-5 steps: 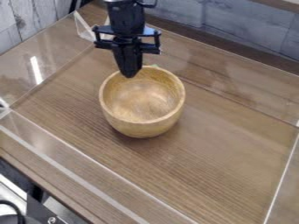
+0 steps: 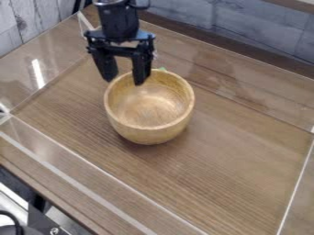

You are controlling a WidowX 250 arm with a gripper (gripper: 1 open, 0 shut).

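My dark gripper [image 2: 121,66] hangs over the back left rim of a large, empty wooden bowl [image 2: 152,115] in the middle of the table. Its two fingers are spread apart, with nothing visible between them. A small, pale green object shows just behind the bowl's back rim, right of the gripper, partly hidden and too small to tell what it is.
The wooden table [image 2: 233,174] is clear to the right, left and front of the bowl. A wall runs along the back. Cables lie at the lower left corner, off the table's edge.
My gripper has moved left and down toward the bowl's back left rim, and its fingers show more clearly spread. The bowl has not visibly moved.
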